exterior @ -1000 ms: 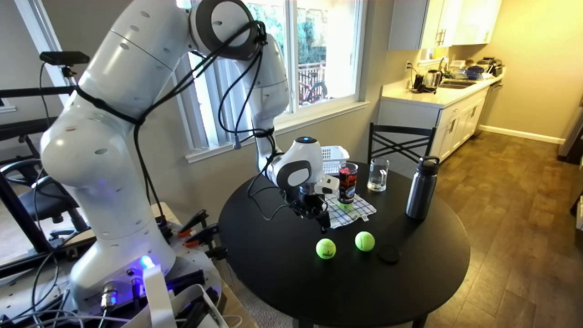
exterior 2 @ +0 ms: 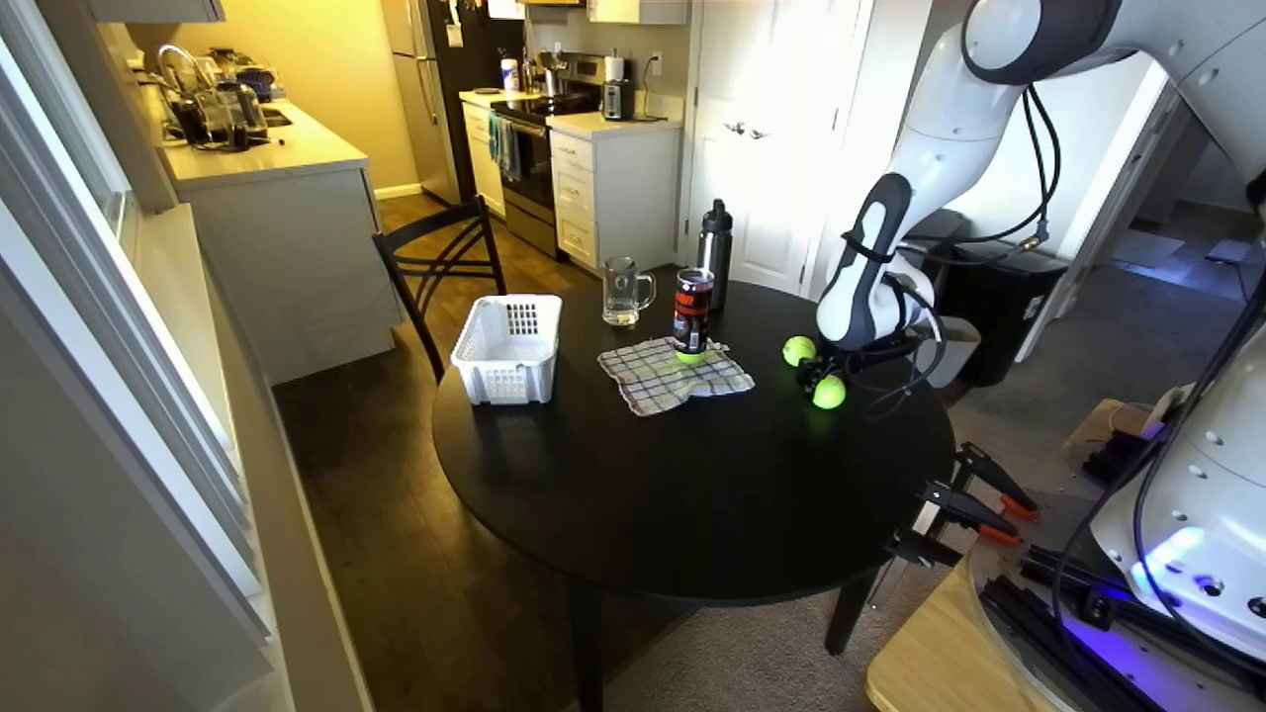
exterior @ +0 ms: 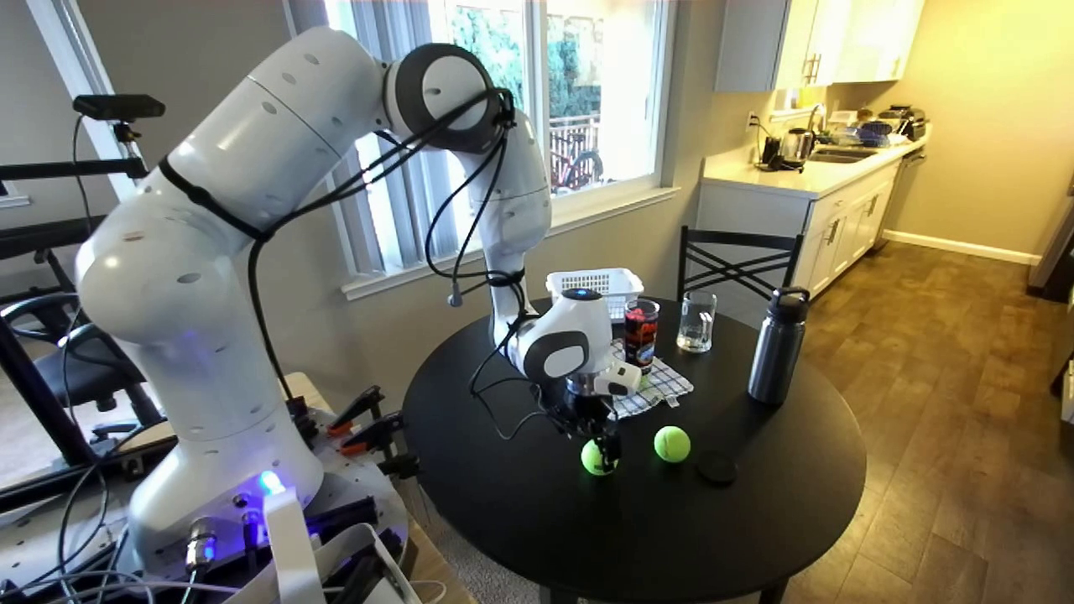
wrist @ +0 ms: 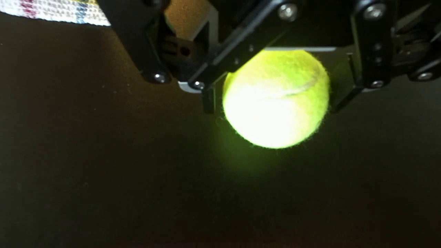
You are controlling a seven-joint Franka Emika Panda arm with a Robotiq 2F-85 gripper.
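A yellow-green tennis ball (exterior: 591, 461) rests on the round black table (exterior: 544, 513). My gripper (exterior: 604, 443) is down around this ball. In the wrist view the ball (wrist: 285, 117) sits between the two fingers, and the gripper is part open. A clear gap shows beside the left finger (wrist: 209, 101); the right finger is closer to the ball, and contact there is hard to judge. Apart from them, a second tennis ball (exterior: 671, 444) lies to the right in exterior view 1.
A black-and-red can (exterior 2: 691, 314), green at its foot, stands on a checked cloth (exterior 2: 647, 378). Around it are a white basket (exterior 2: 507, 344), a glass mug (exterior: 696, 322) and a tall dark bottle (exterior: 777, 352). A black disc (exterior: 716, 467) lies near the second ball.
My gripper has moved down and forward from above the table to around the nearer tennis ball. The other objects stand where they were.
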